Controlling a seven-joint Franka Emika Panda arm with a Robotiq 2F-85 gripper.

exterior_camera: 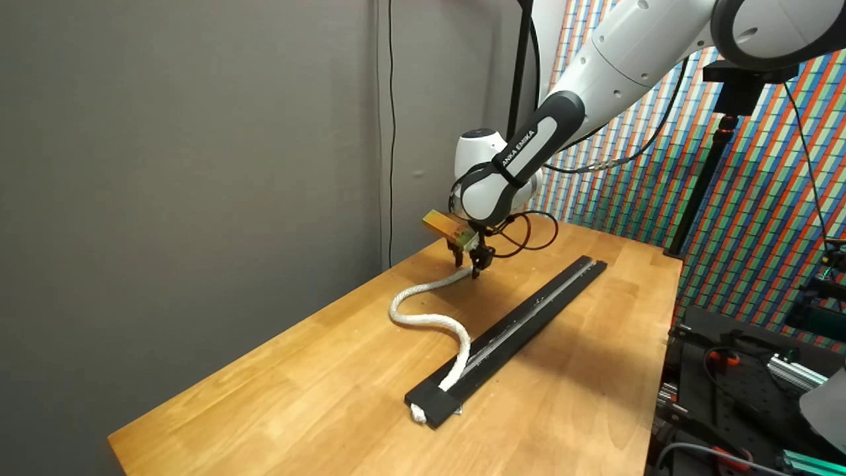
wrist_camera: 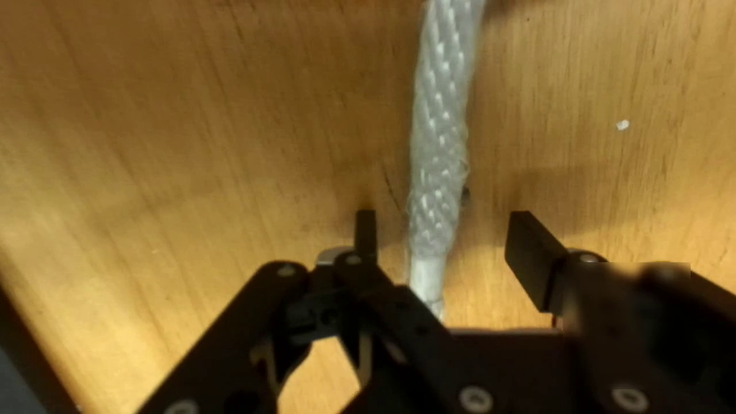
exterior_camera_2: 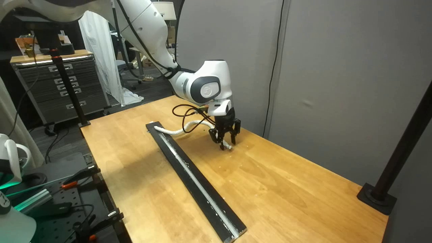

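A white braided rope (exterior_camera: 429, 318) lies in an S-curve on the wooden table, one end tucked under the block at the near end of a black channel (exterior_camera: 519, 330). Its free end, bound in smooth white, shows between my fingers in the wrist view, where the rope (wrist_camera: 440, 131) runs up out of frame. My gripper straddles that end low over the table, its fingers part open with a gap on each side of the rope. In exterior view 2 the gripper (exterior_camera_2: 227, 145) is beside the rope tip (exterior_camera_2: 227, 145), clear of the channel.
The channel's pale groove (exterior_camera_2: 194, 182) is empty along most of its length. Bare tabletop (exterior_camera_2: 283, 178) spreads on the gripper's far side from the channel. A grey wall panel (exterior_camera: 238, 158) borders the table, and a black post (exterior_camera_2: 382, 194) stands at its corner.
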